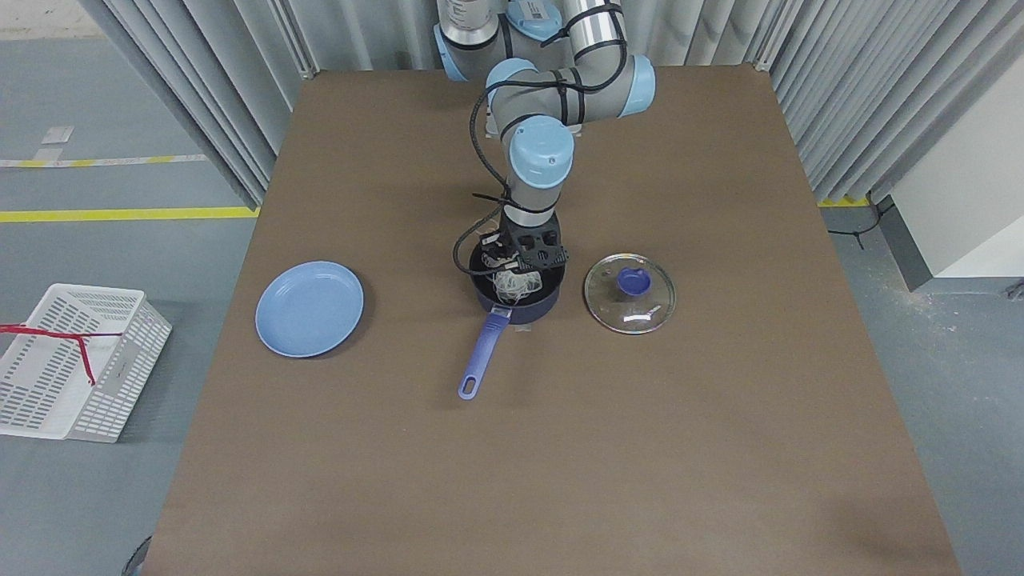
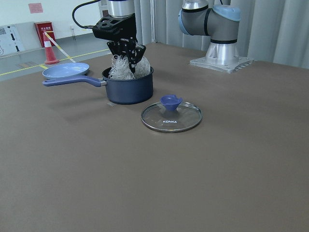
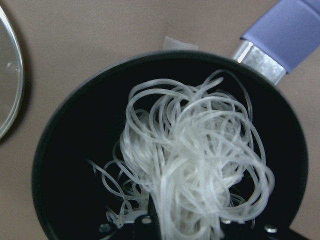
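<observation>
My gripper (image 2: 130, 58) reaches down into the dark blue pot (image 2: 130, 94), among a tangle of white noodles (image 3: 192, 150) that fills much of it. The fingertips are hidden by the noodles, so I cannot tell how the fingers stand. The pot's blue handle (image 1: 485, 350) points toward the table's front. The glass lid (image 1: 610, 293) with its blue knob lies to the pot's right in the front view, and the empty blue plate (image 1: 309, 308) lies to its left.
The brown table (image 1: 672, 451) is clear in front and at the far right. The robot base (image 2: 222, 60) stands at the back. A white basket (image 1: 77, 384) sits on the floor beside the table.
</observation>
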